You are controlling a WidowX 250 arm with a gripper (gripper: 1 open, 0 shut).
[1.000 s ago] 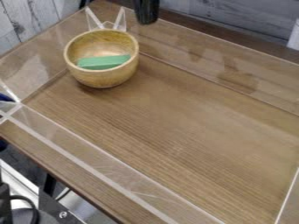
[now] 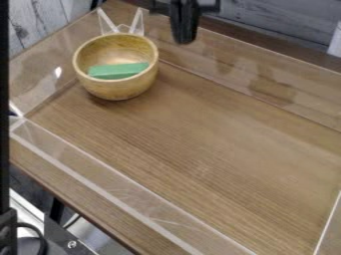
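Observation:
A wooden bowl (image 2: 118,88) sits on the left rear of the wooden table, holding a green block (image 2: 119,71). My dark gripper (image 2: 185,36) hangs at the top centre of the camera view, above and to the right of the bowl, apart from it. It looks shut, with nothing visible between its fingers, though its tips are small and dark.
A pale wire-like stand (image 2: 123,24) is behind the bowl. The table (image 2: 213,149) is bare across the middle, front and right. A grey wall panelling borders the back, and a clear plastic rim runs along the near left edge.
My gripper has moved down and slightly right from the top edge, so more of it shows. The bowl and green block look unchanged.

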